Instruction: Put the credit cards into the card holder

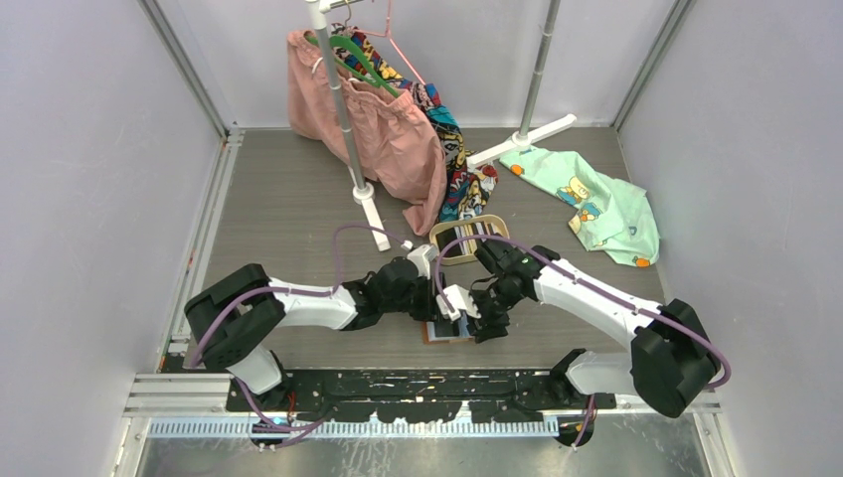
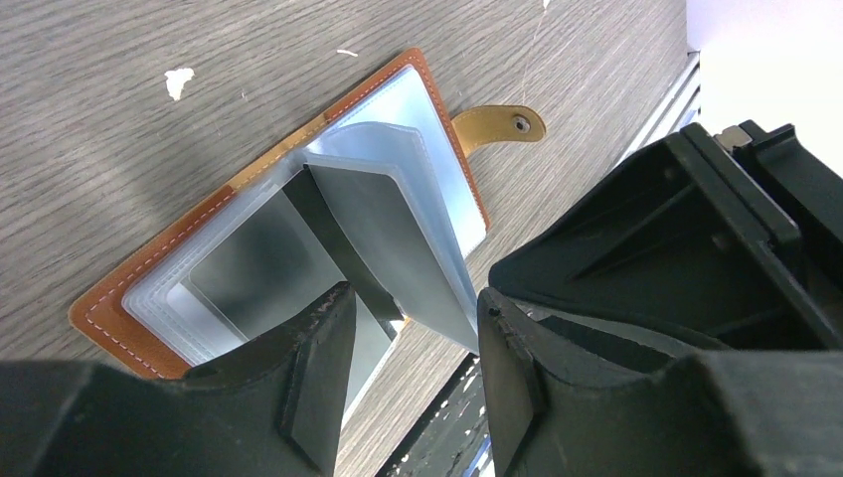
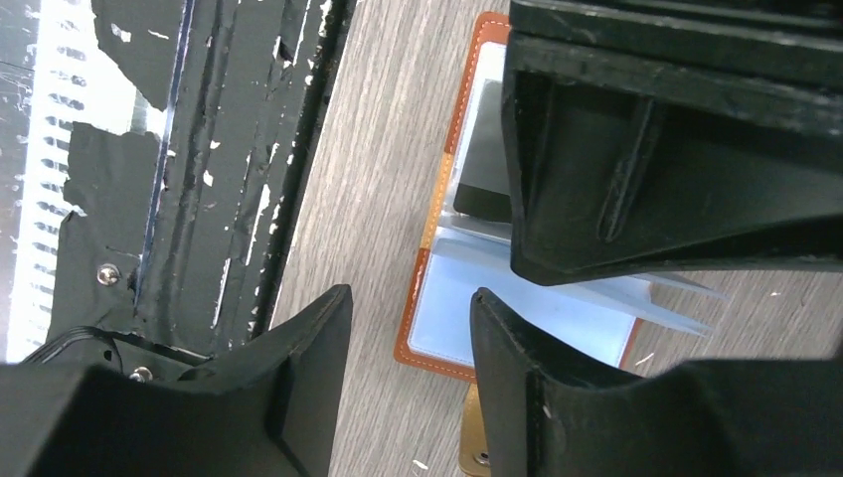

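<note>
The brown-edged card holder point(image 2: 149, 248) lies spread on the table, its clear sleeves showing. One sleeve point(image 2: 437, 229) stands lifted, its free edge close against the right-hand finger of my left gripper, which is part open above the holder. A dark band point(image 2: 333, 238) runs beside that sleeve; I cannot tell whether it is a card. My right gripper hangs over the holder's strap end, part open, no card between its fingers. Several cards point(image 1: 475, 235) sit in the tan tray point(image 1: 435, 248) behind the arms. Both grippers hide much of the holder from above.
The grippers stand very close together; my right one shows as a dark block point(image 2: 646, 238) in the left wrist view. Pink clothing point(image 1: 373, 139) hangs at the back, and a green cloth point(image 1: 601, 209) lies back right. Table to the left is bare.
</note>
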